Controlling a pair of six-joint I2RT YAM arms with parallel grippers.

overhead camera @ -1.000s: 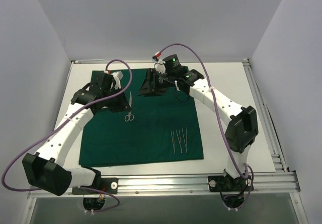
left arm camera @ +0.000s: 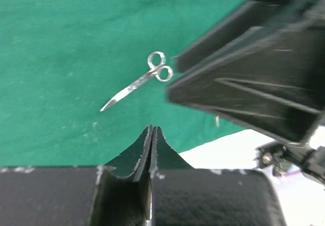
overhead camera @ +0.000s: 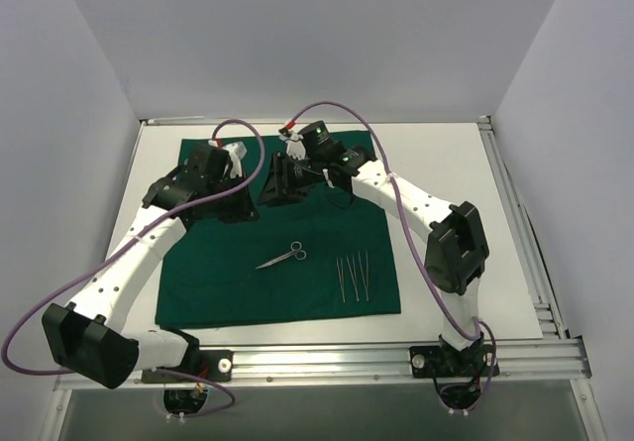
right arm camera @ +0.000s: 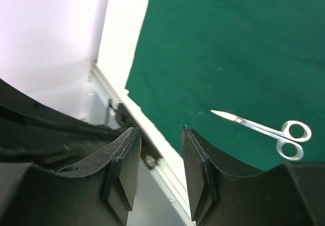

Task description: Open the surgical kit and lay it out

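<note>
The silver scissors [overhead camera: 281, 257] lie on the green cloth [overhead camera: 208, 282], below both grippers in the top view; they also show in the left wrist view [left arm camera: 133, 86] and right wrist view [right arm camera: 254, 126]. My left gripper is shut, its tips together, with nothing visible between them. My right gripper stands open and empty, close beside the left one; its dark fingers loom in the left wrist view. Several thin instruments [overhead camera: 353, 276] lie in a row at the cloth's lower right.
White table [overhead camera: 446, 164] shows around the cloth, bare at the right. Metal rails [overhead camera: 307, 360] run along the front edge, and grey walls stand at the sides and back. Both arms meet over the cloth's upper middle.
The scissors, earlier upright just beside my left gripper, now lie crosswise lower down on the cloth. My right gripper has moved left and down toward the left one.
</note>
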